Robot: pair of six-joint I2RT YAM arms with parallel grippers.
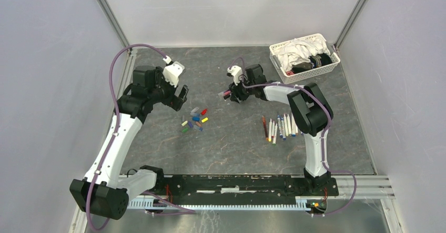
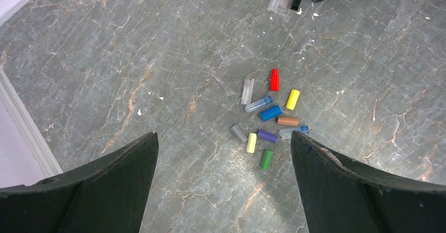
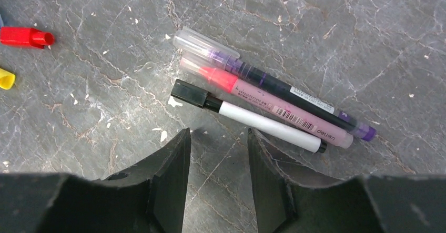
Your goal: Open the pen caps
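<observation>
Three capped pens lie side by side in the right wrist view: a white marker with a black cap, a pink pen and a dark purple pen with a clear cap. My right gripper is just above the table on the white marker's near side, its fingers parted with only bare table between them. On the left, my left gripper is held high and open, empty. Several loose caps lie below it, among them a red cap, a blue cap and a green cap.
Several pens stand in a row at the right, including a white pen and a brown pen. A white basket with cloth sits at the back right. The table is bare between the loose caps and that row.
</observation>
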